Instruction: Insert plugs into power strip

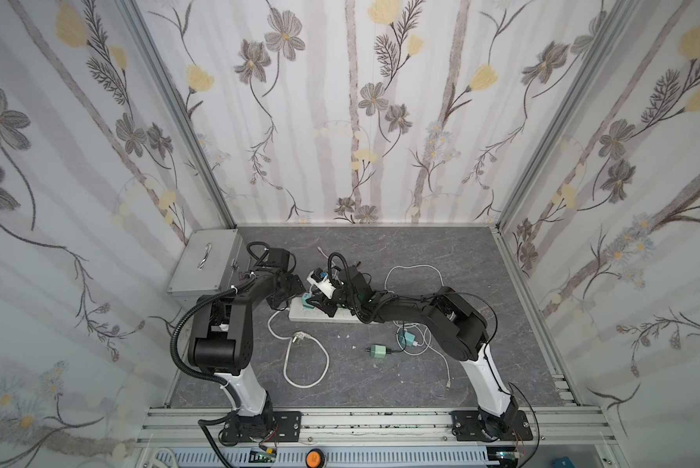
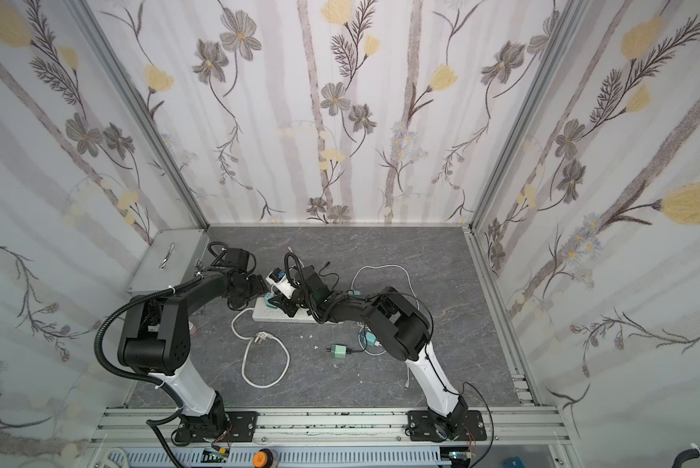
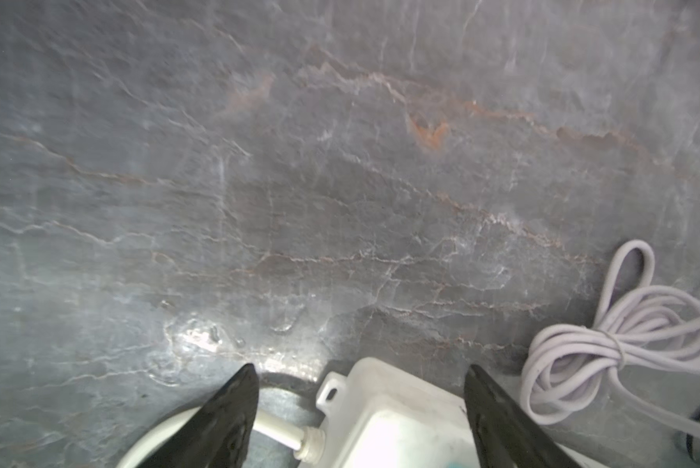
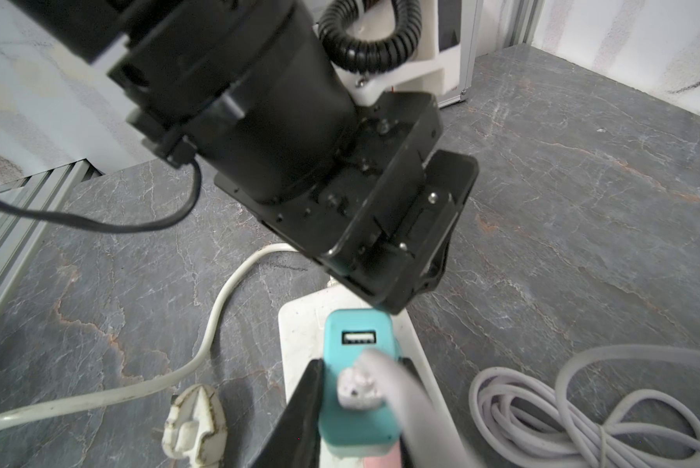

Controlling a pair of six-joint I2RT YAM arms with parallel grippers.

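At the strip's left end, my right gripper is shut on a teal USB charger (image 4: 359,436) with a white cable in front of it. The charger sits upright against the top of the white power strip (image 1: 297,314); whether its prongs are fully in is hidden. My left gripper is open above the strip's corded end, whose corner (image 3: 389,390) shows between its fingers without being gripped. On the table lie a green charger (image 1: 377,351) and another teal charger (image 1: 407,338).
The strip's own cord ends in a white plug (image 1: 299,336) and loops on the table in front. A bundled white cable (image 3: 576,358) lies behind the strip. A grey metal box (image 1: 202,261) stands at the left. Free table lies to the right rear.
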